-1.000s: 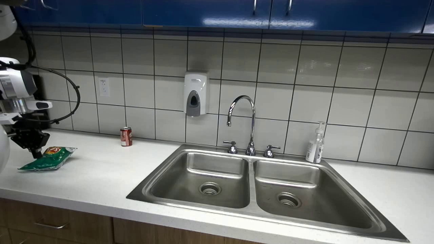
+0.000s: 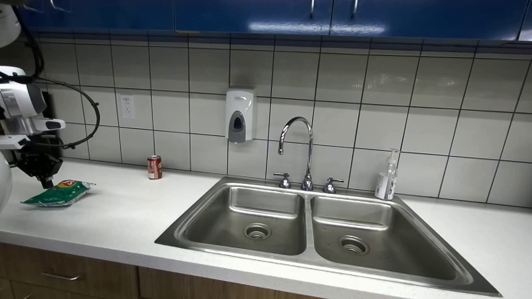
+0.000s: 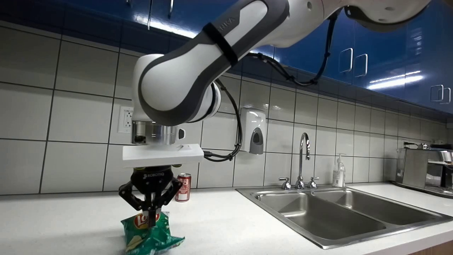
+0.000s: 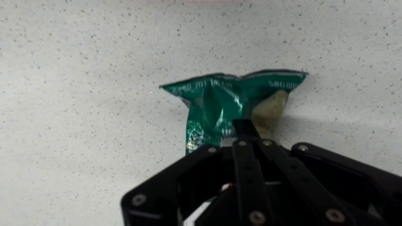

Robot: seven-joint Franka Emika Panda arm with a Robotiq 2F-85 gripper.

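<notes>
A green chip bag (image 2: 60,194) lies on the white counter at the left of exterior view 1. In exterior view 2 the same bag (image 3: 157,238) is at the lower left, its label partly behind my gripper (image 3: 149,221). The fingers are together, with no part of the bag between them. Seen from the wrist, the bag's (image 4: 214,103) near half is hidden under the gripper, whose fingertips stand over its middle. Whether the tips touch the bag's surface I cannot tell.
A red soda can (image 2: 154,167) stands by the tiled wall. The double sink (image 2: 308,224) with its faucet (image 2: 309,154) takes up the counter's middle; a soap bottle (image 2: 386,179) sits behind it. Bare counter (image 2: 124,209) lies between bag and sink.
My gripper has shifted slightly up and to the right in exterior view 1, staying shut.
</notes>
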